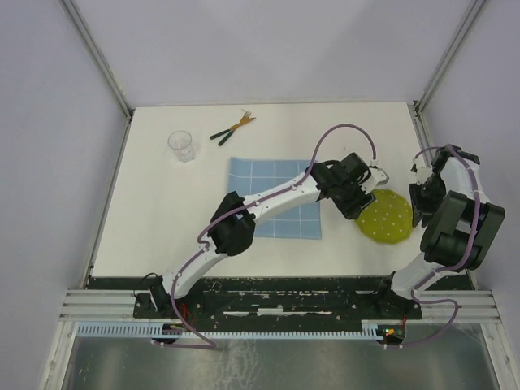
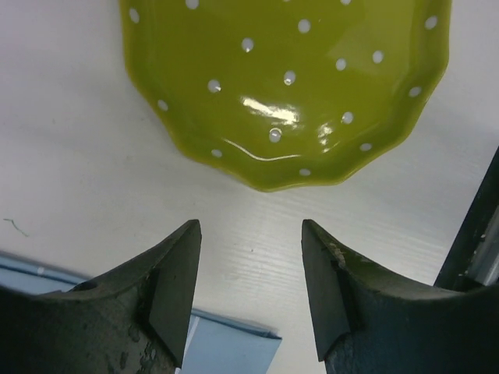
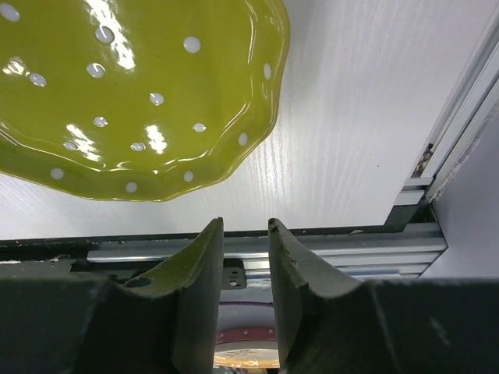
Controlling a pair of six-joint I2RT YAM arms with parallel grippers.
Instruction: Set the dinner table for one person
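Observation:
The green plate with white dots (image 1: 385, 218) lies on the right part of the white table. At its left edge is my left gripper (image 1: 359, 213), open and empty; in the left wrist view the plate (image 2: 288, 117) shows beyond the fingers (image 2: 175, 273). My right gripper (image 1: 416, 218) is open at the plate's right edge, with nothing between its fingers. A blue placemat (image 1: 280, 223) with pale lines lies at the table's middle, partly covered by my left arm. Cutlery (image 1: 233, 128) and a clear glass (image 1: 181, 146) rest farther back on the left.
Free table surface (image 1: 146, 219) spreads to the left of the mat. A metal rail (image 3: 343, 249) runs along the table's front edge, and grey walls stand at the sides and back.

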